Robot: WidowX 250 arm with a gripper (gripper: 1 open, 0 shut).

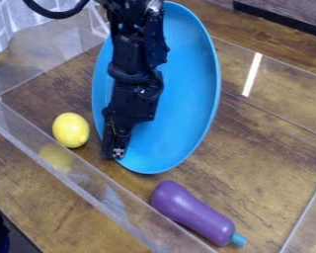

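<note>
My black gripper (116, 144) reaches down from the top over a large blue plate (188, 89), its tip low at the plate's near left edge; it is shut, with the plate's rim between its fingers. A yellow lemon-like object (71, 129) lies just left of the plate. A purple eggplant-like object (190, 209) with a light blue end lies at the lower right, apart from the plate.
Clear plastic walls (68, 178) run along the left and near side of the wooden table (267, 148). Free table shows to the right of the plate and at the lower left.
</note>
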